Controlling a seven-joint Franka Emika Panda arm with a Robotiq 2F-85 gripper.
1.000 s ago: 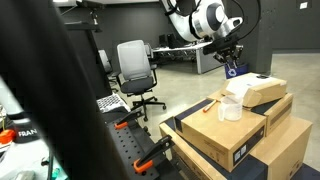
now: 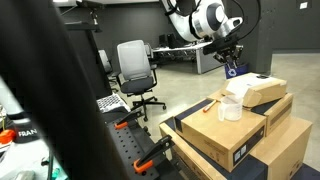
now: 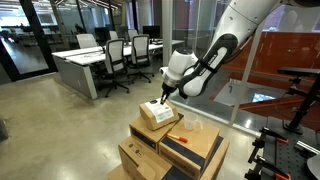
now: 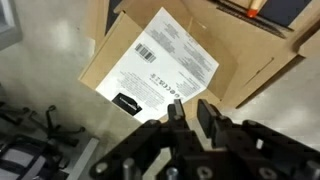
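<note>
My gripper (image 2: 232,59) hangs in the air above and behind a small cardboard box (image 2: 265,92), which rests on larger boxes. In the wrist view, the open gripper has nothing between its fingers. Below it shows a cardboard surface with a white printed label (image 4: 160,62) bearing a barcode. An orange-handled tool (image 2: 210,104) lies on a wide cardboard box (image 2: 205,127). A translucent container (image 2: 231,107) stands on the same box, to the right of the tool in exterior view 1.
Stacked cardboard boxes (image 2: 285,150) form the work surface. Open floor (image 3: 65,140) spreads to the left in exterior view 2. Office chairs (image 3: 114,55) and desks (image 3: 82,65) stand well back. A dark frame blocks the left foreground of exterior view 1.
</note>
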